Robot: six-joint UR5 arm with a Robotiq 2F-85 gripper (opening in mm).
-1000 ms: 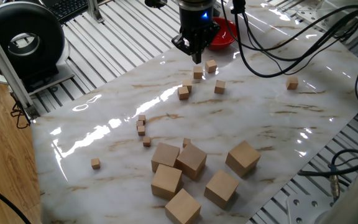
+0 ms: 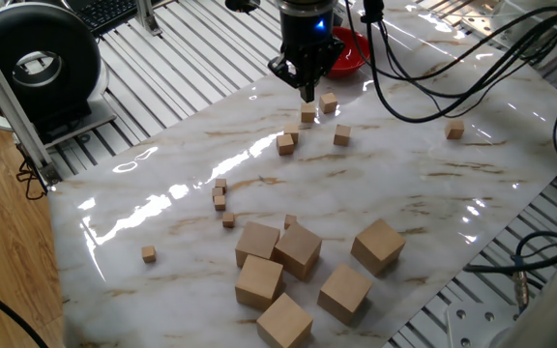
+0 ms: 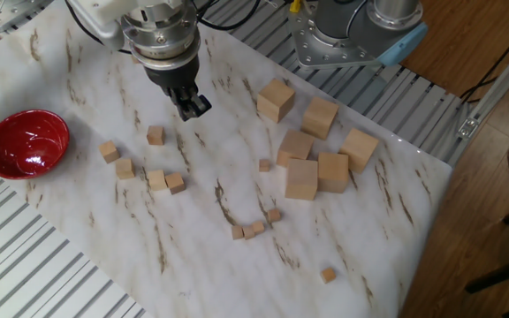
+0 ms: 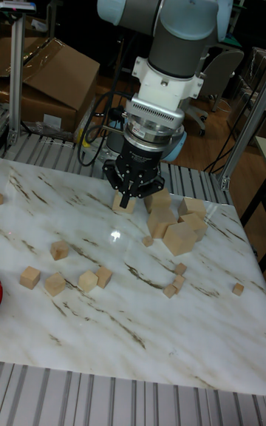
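My gripper (image 2: 307, 95) hangs above the table, fingers drawn together and nothing visible between them. Bare marble lies around its tips (image 3: 194, 111) in exterior view 2. Medium wooden cubes form a loose group, among them one standing alone (image 3: 155, 135) and a touching pair (image 3: 175, 183). Large cubes cluster together (image 3: 302, 179), with one large cube (image 3: 275, 99) at the robot-base side. That cube is partly hidden behind my gripper (image 4: 125, 203) in exterior view 3. Tiny cubes sit in a short row (image 3: 248, 232), and another tiny cube (image 3: 329, 275) lies apart.
A red bowl (image 3: 26, 144) stands at the table's end, empty as far as shows. One more medium cube (image 2: 454, 129) sits alone on the cable side. Black cables (image 2: 433, 97) loop over the table. Open marble (image 2: 366, 184) separates the medium and large cubes.
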